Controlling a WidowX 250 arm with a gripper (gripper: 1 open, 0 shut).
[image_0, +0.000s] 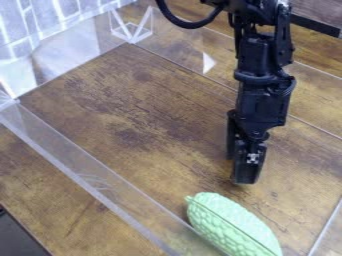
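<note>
My black gripper (246, 164) reaches down from the top right, its fingertips low over the wooden surface (120, 120). I cannot tell whether it is open or shut, or whether anything is between the fingers. A pale green, bumpy, elongated vegetable-like object (230, 225) lies at the bottom, below and a little left of the gripper, apart from it.
Clear plastic walls (100, 180) edge the wooden area on the left, front and back. A white grid-like object (40, 25) stands at the top left. The middle-left of the wood is bare.
</note>
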